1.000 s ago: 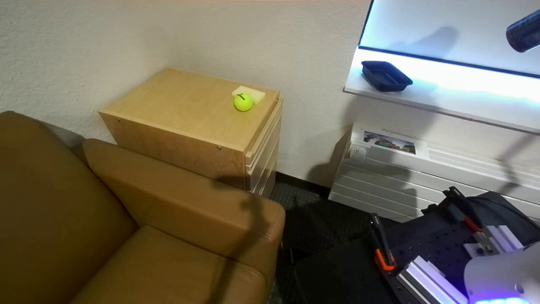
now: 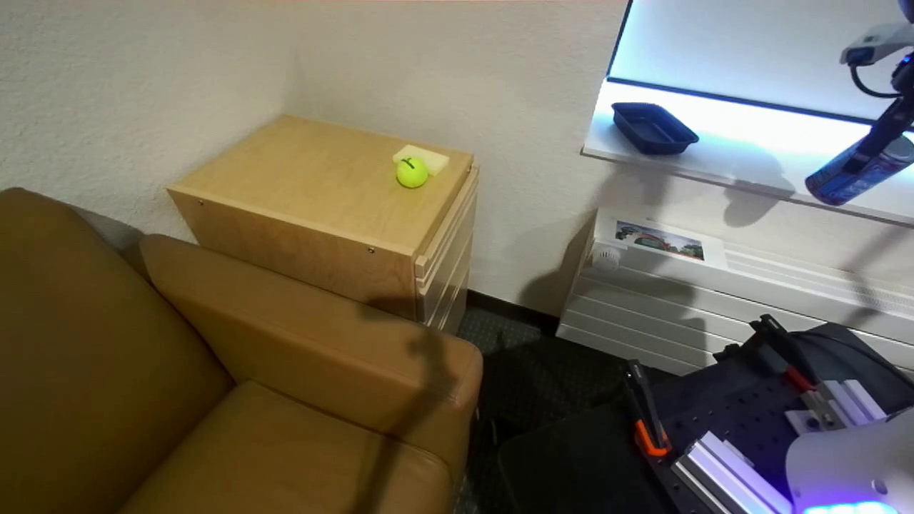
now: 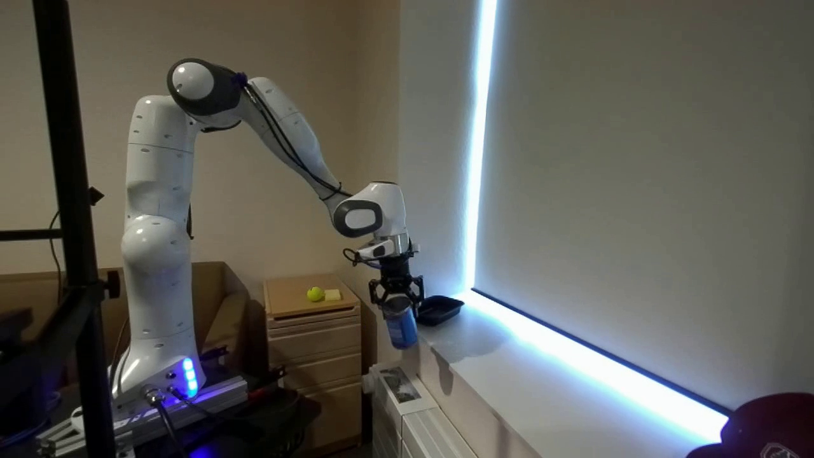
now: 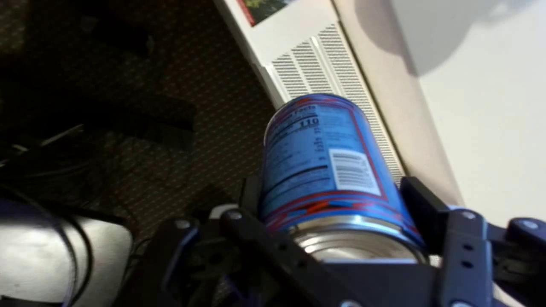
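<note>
A blue can (image 4: pixel 320 158) with a nutrition label and barcode is held between the black fingers of my gripper, one on each side of it. In exterior view 2 my gripper (image 3: pixel 397 294) hangs at the end of the arm, and the can (image 3: pixel 402 328) is tilted below it, clear of any surface. Exterior view 1 shows the can (image 2: pixel 852 174) at the upper right, in the air by the windowsill's front edge.
A black tray (image 2: pixel 653 130) stands on the white windowsill (image 3: pixel 526 366), which is otherwise largely bare near it. Below is a radiator (image 2: pixel 651 295). A tennis ball (image 2: pixel 412 172) and a yellow sponge (image 2: pixel 435 161) lie on the wooden cabinet (image 2: pixel 291 184). A dark red object (image 3: pixel 771 427) sits at the sill's near end.
The can has come down and to the left in exterior view 1, with my gripper now partly in sight there. The tray, ball and sponge have stayed put.
</note>
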